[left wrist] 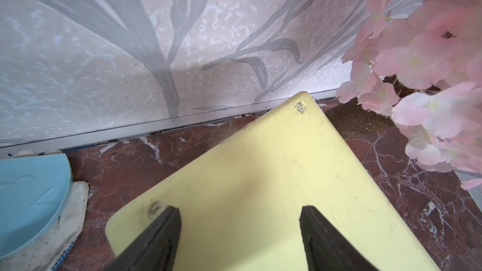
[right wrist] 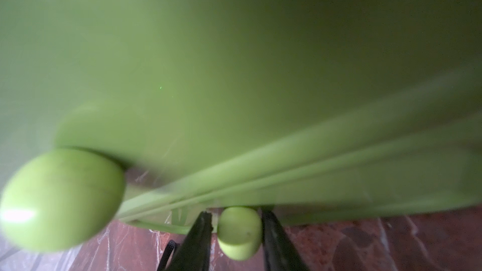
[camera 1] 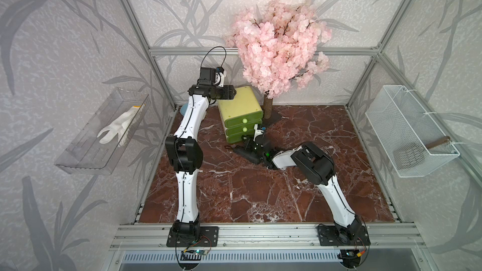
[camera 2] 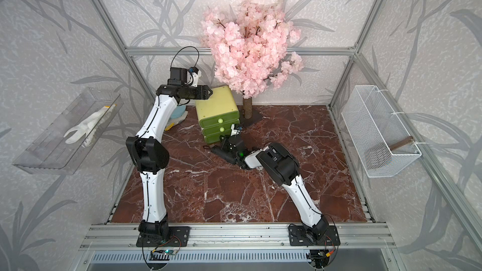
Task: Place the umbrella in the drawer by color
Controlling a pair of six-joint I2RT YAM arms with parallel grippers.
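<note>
A green drawer cabinet (camera 1: 243, 120) with a pale yellow top stands at the back, its round knobs facing front. Over its top hangs my left gripper, open and empty. My right gripper is low at the cabinet's front, its fingers on either side of a lower green knob (right wrist: 239, 241); whether they press on it is unclear. A larger upper knob (right wrist: 62, 199) shows at left. A dark, long thing (camera 1: 246, 156) beside the right gripper looks like a folded black umbrella, partly hidden by the arm. Its black loop (right wrist: 168, 252) shows in the right wrist view.
A pink blossom tree (camera 1: 281, 40) stands behind and right of the cabinet. Something light blue (left wrist: 32, 200) lies left of it. A clear bin (camera 1: 82, 153) and a white wire basket (camera 1: 409, 130) flank the table. The front and right tabletop is clear.
</note>
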